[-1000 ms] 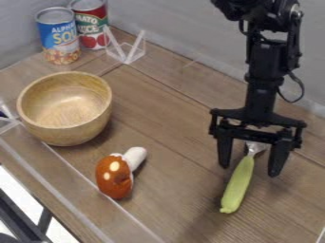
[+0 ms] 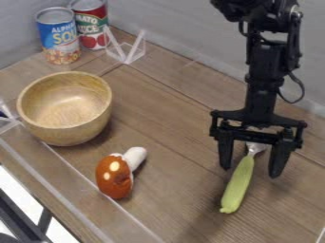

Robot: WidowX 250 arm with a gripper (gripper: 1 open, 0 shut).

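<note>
My black gripper (image 2: 259,156) hangs low at the right of the camera view, fingers spread open over the upper end of a long pale green toy vegetable (image 2: 237,187), like a leek or corn, with a whitish tip. The toy lies lengthwise on the wooden table, reaching toward the near edge. Whether the fingers touch it I cannot tell.
A wooden bowl (image 2: 65,110) sits at the left, a toy mushroom (image 2: 114,176) at the lower left. Two cans, Alpha soup (image 2: 59,38) and a red one (image 2: 91,23), stand at the back left beside a clear plastic bracket. The table's middle is clear.
</note>
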